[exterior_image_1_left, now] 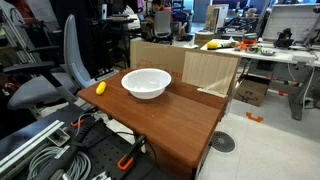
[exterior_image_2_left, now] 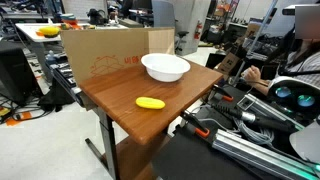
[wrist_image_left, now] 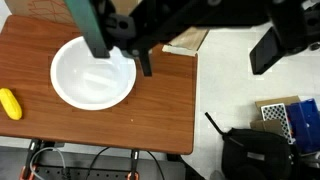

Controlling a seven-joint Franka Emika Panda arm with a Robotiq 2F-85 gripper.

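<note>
A white bowl (exterior_image_1_left: 147, 83) stands on the brown wooden table (exterior_image_1_left: 185, 125), near the upright cardboard panels. In the second exterior view the same bowl (exterior_image_2_left: 165, 67) looks empty. Toward one side of the table lies a yellow elongated object (exterior_image_2_left: 150, 103), perhaps a banana or toy vegetable, apart from the bowl. My gripper is above the table in the wrist view, its dark fingers wide apart, with nothing visible between them. From there the bowl (wrist_image_left: 92, 73) is left of the gap, and the yellow object (wrist_image_left: 10, 103) is at the left edge.
Cardboard panels (exterior_image_1_left: 208, 72) border the far side of the table. A black bag (wrist_image_left: 255, 153) lies on the floor beyond the table's edge. Cables and metal rails (exterior_image_2_left: 255, 152) crowd the robot's side. The tabletop beside the bowl is bare.
</note>
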